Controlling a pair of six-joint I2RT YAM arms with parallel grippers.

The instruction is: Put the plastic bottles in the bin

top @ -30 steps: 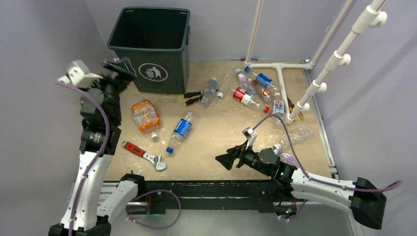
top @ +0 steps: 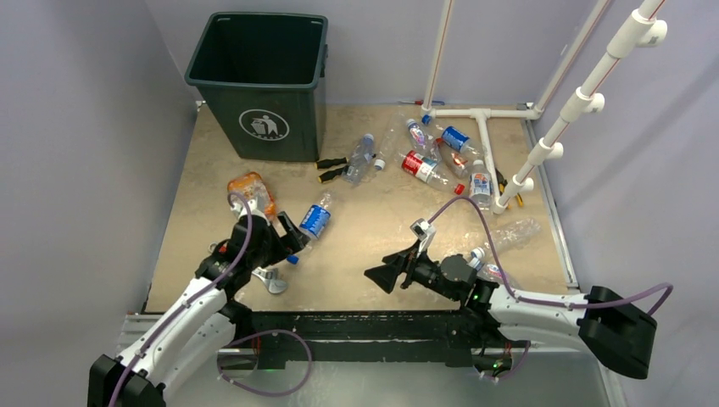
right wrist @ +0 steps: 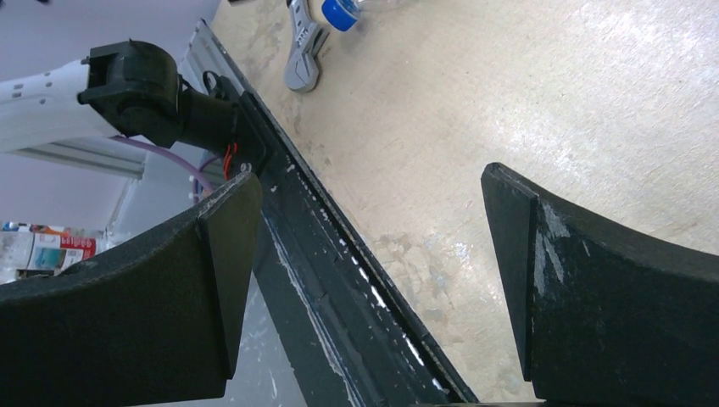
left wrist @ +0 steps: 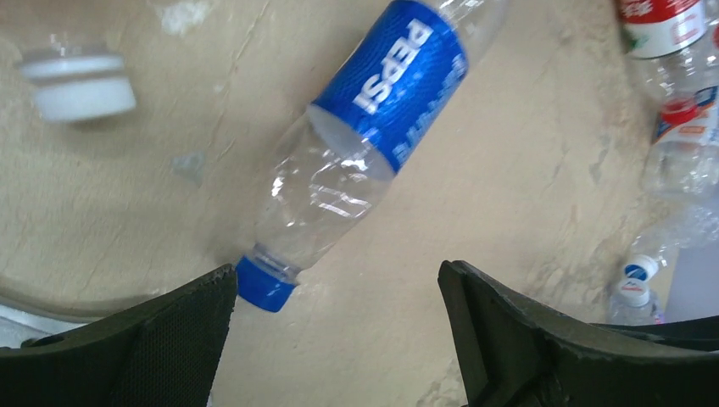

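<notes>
A Pepsi bottle (top: 314, 221) (left wrist: 386, 93) lies on the table; my left gripper (top: 283, 242) is open just above its capped end, blue cap (left wrist: 264, 282) between and beyond the fingertips. My right gripper (top: 383, 268) stands open over bare table near the front edge, nothing between its fingers. More plastic bottles (top: 432, 170) lie in a group at the back right, and others (top: 509, 239) at the right behind the right arm. The green bin (top: 254, 119) stands at the back left.
An orange crumpled bottle or pack (top: 252, 191) and an adjustable wrench (top: 273, 282) are at the left. Black-handled tools (top: 331, 170) lie beside the bin. A white pipe frame (top: 543, 148) bounds the right side. The centre front of the table is clear.
My left gripper has come down from beside the bin, towards the front and right, to over the Pepsi bottle. The right arm has shifted slightly left.
</notes>
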